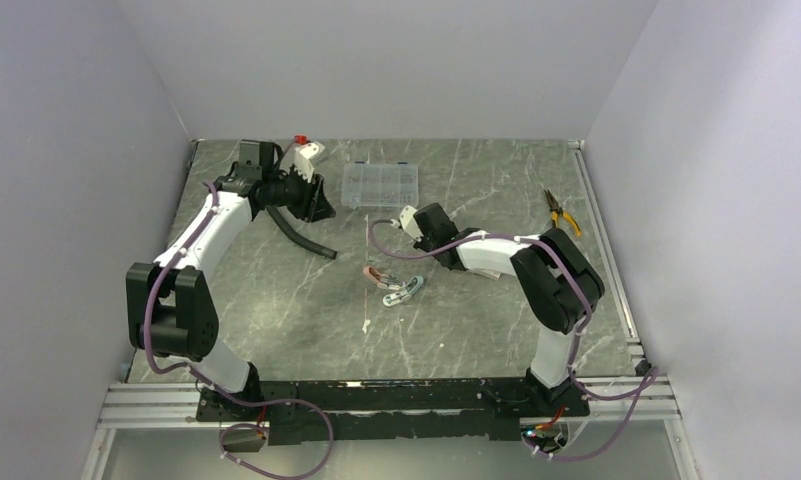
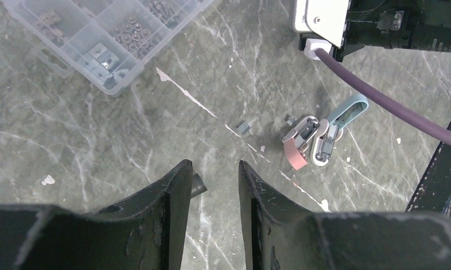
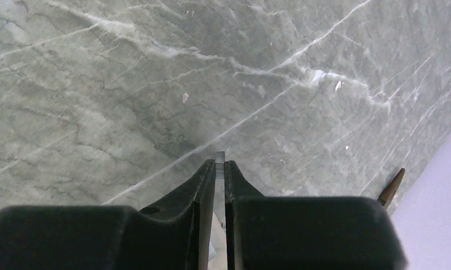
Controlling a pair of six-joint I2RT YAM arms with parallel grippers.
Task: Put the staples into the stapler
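The pink stapler [image 1: 380,278] and the light blue stapler [image 1: 404,291] lie opened side by side mid-table; the left wrist view shows the pink stapler [image 2: 294,153] and the blue stapler [image 2: 349,109] close up. Two small grey staple pieces, one [image 2: 242,127] nearer and one [image 2: 289,119] beside the pink stapler, rest on the marble. My right gripper, up and right of the staplers in the top view, has a short grey staple strip [image 3: 220,156] between its nearly closed fingertips. Well left of them, my left gripper is open and empty above the table.
A clear compartment box [image 1: 380,185] of small hardware stands at the back. The black tube [image 1: 301,238] lies below the left gripper. Yellow-handled pliers [image 1: 562,213] lie at the right. A pale flat object [image 1: 486,273] sits partly under the right arm. The front table is clear.
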